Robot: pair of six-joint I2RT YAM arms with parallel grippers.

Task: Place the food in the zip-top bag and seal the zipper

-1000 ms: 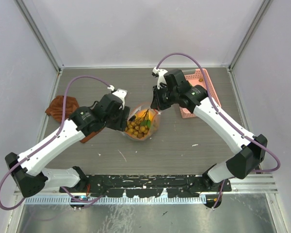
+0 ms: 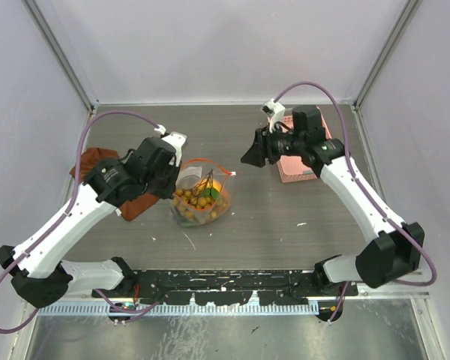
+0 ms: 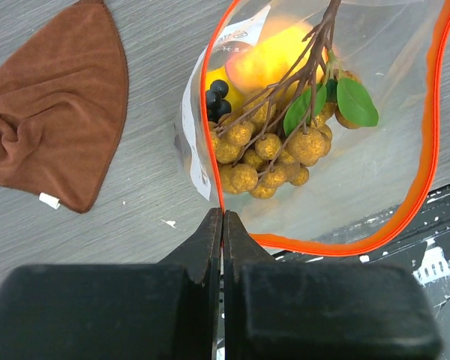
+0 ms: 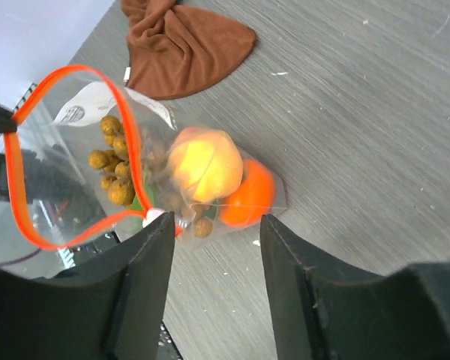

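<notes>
The clear zip bag with orange zipper lies at centre, holding yellow-brown round fruit, dark berries, green leaves, a yellow fruit and an orange one. My left gripper is shut on the bag's orange zipper edge, the bag's mouth spread wide beside it. My right gripper stands open, up and to the right of the bag in the top view, with nothing seen held between its fingers.
A pink basket stands at the back right, partly behind my right arm. A brown cloth lies left of the bag. The table in front of and behind the bag is mostly clear.
My right gripper has come away from the bag's right corner toward the right and opened. My left gripper has moved slightly left with the bag edge, and has shut.
</notes>
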